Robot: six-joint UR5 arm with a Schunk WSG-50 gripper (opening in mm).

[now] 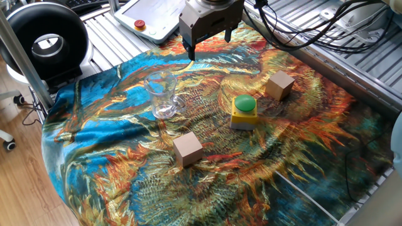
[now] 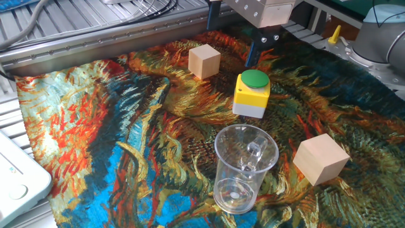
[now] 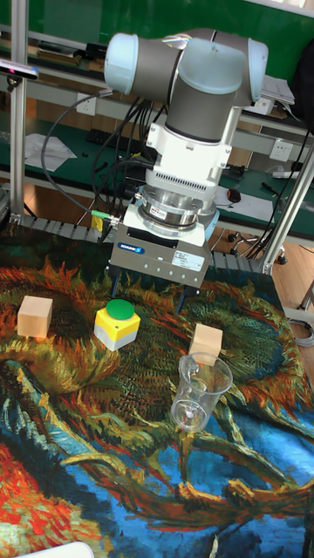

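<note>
My gripper (image 1: 210, 48) hangs above the cloth, its two fingers wide apart with nothing between them. Below it in exterior view 1 stands a clear plastic cup (image 1: 161, 94) with a handle, upright and seemingly empty. A yellow and grey box with a green push button (image 1: 245, 103) sits near the middle of the cloth. One wooden cube (image 1: 279, 85) lies beyond the button toward the metal rail. Another wooden cube (image 1: 188, 149) rests on the cup's other side, and in exterior view 3 the cup (image 3: 200, 391) partly covers that cube (image 3: 206, 340).
A patterned cloth (image 1: 100, 150) covers the table, with some folds. A tablet-like panel with a red button (image 1: 140, 25) lies at the back edge. Cables (image 1: 326, 34) run along the metal rail (image 1: 326, 66). Much of the cloth's near side is bare.
</note>
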